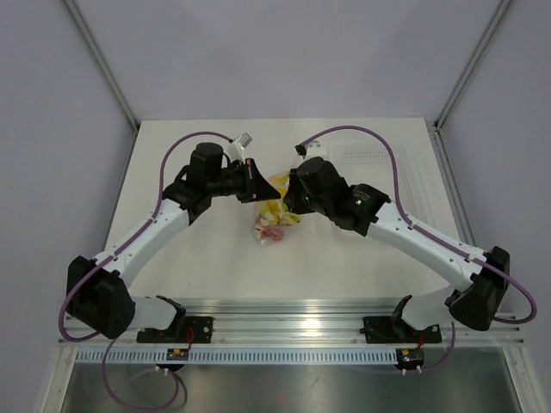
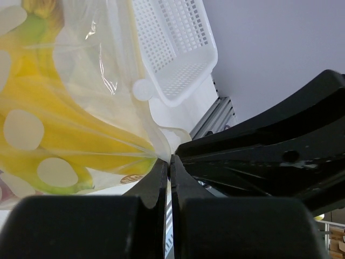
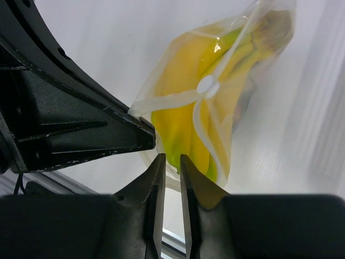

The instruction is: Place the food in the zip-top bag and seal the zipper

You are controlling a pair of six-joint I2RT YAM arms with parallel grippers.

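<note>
The clear zip top bag (image 1: pixel 275 217) holds yellow-green food (image 3: pixel 184 135), bananas by their look, and stands out in the middle of the white board. In the left wrist view my left gripper is shut on the bag's edge, where the film gathers at its fingertips. My right gripper is at the bag's lower end, its fingers a little apart; whether film lies between them I cannot tell. Small white discs (image 3: pixel 207 85) and pale strips show on the bag. The zipper's state cannot be told.
A white perforated basket (image 2: pixel 179 65) stands on the right of the board (image 1: pixel 172 258), beside the bag. The front and left of the board are clear; rails run along its edges.
</note>
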